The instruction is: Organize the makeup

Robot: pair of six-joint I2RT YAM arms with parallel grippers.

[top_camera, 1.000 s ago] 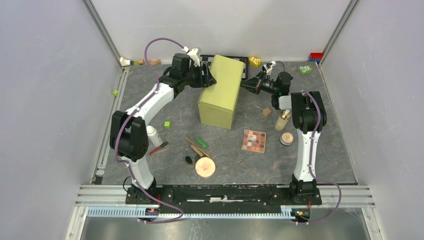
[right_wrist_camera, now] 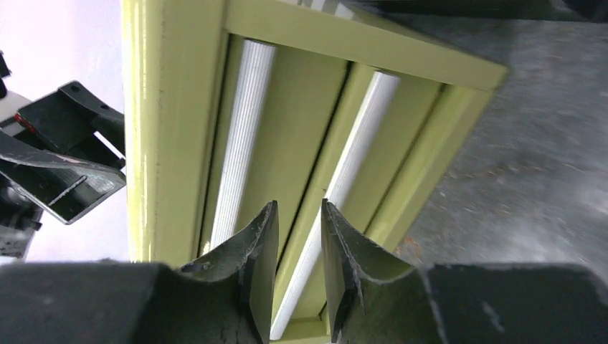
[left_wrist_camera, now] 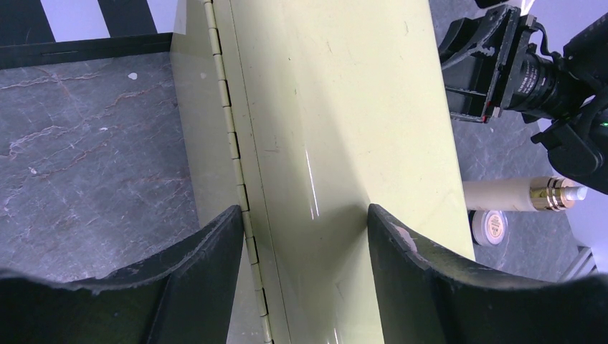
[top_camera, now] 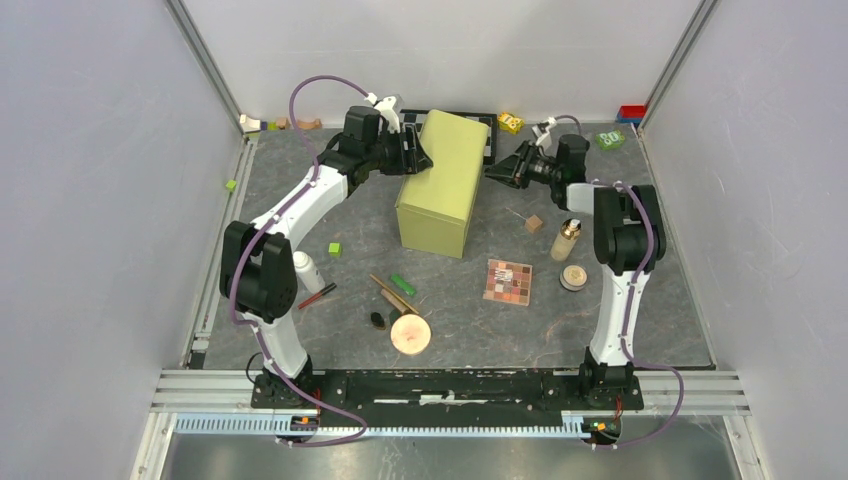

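Note:
A pale yellow-green box stands tilted at the back middle. My left gripper is at its upper left, fingers apart over the hinged top face; the top view shows it touching the box. My right gripper faces the box's other side, where two silver handles show; its fingers are slightly apart, and I cannot tell whether they touch a handle. An eyeshadow palette, a foundation bottle, a compact, brushes and a round powder piece lie on the mat.
A black checkered board lies behind the box. A white bottle, a red pencil and small blocks are at the left. Grey mat is clear at the far left and right front.
My right gripper moved away from the box to the right. The left arm and box look unchanged.

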